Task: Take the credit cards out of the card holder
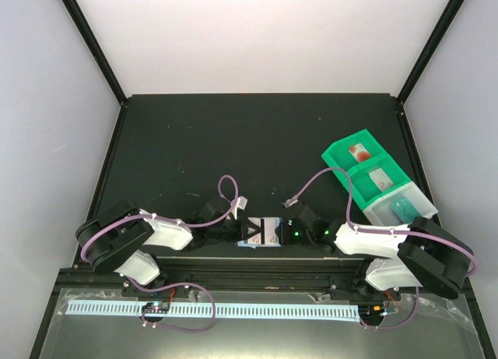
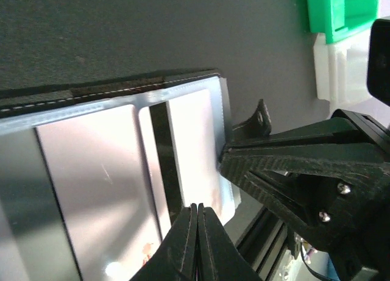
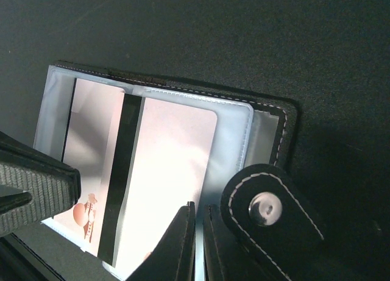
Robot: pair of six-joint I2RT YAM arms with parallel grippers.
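Observation:
The card holder (image 3: pixel 230 131), black-edged with clear pale-blue sleeves, lies spread on the dark table between both arms. Through the sleeves show a whitish card (image 3: pixel 173 135) and a second card (image 3: pixel 91 125) with an orange print, a black strip between them. In the left wrist view my left gripper is shut over the holder, its tips together and nothing between them. My right gripper is closed to a narrow gap at the sleeve beside the whitish card, pale sleeve showing between its fingers. Its lower grip is out of view.
A snap flap (image 3: pixel 265 208) lies right beside the right fingers. At the table's right stands a green compartment tray (image 1: pixel 336 150) holding cards, with a white box (image 1: pixel 381 213) below it. The table behind the arms is clear.

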